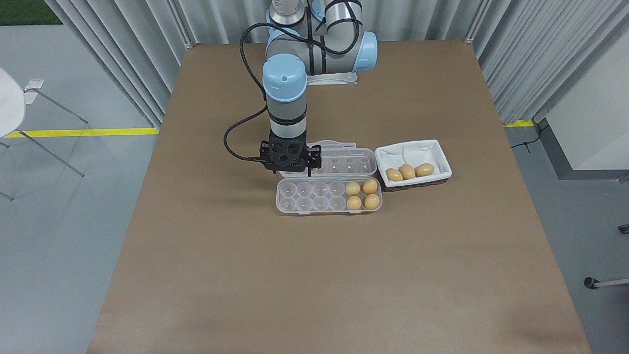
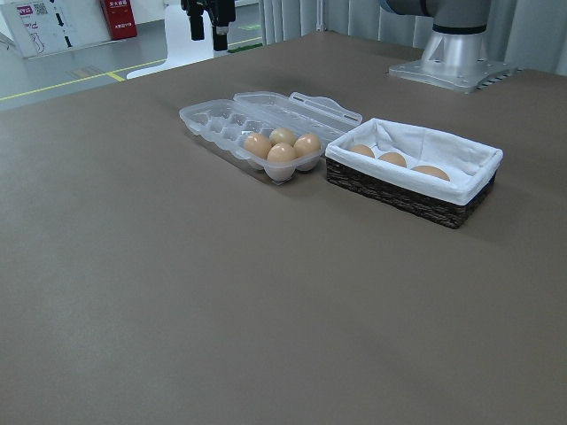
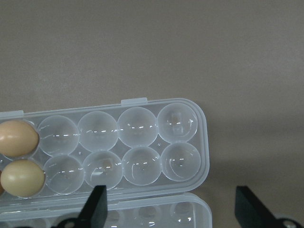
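A clear plastic egg carton [image 1: 312, 198] lies open, lid [image 1: 348, 164] toward the robot, with several eggs [image 1: 370, 201] at its right end and empty cups at its left in the front view. My black gripper [image 1: 290, 158] hangs above the lid side; in the left view it [image 2: 208, 40] is raised well clear of the carton. In the wrist view the gripper stands open over the carton, nothing between its fingers.
A white-lined wicker basket [image 1: 413, 147] with three eggs sits right of the carton. The robot's base [image 2: 452, 66] is at the back. The rest of the brown tabletop [image 1: 330, 283] is clear.
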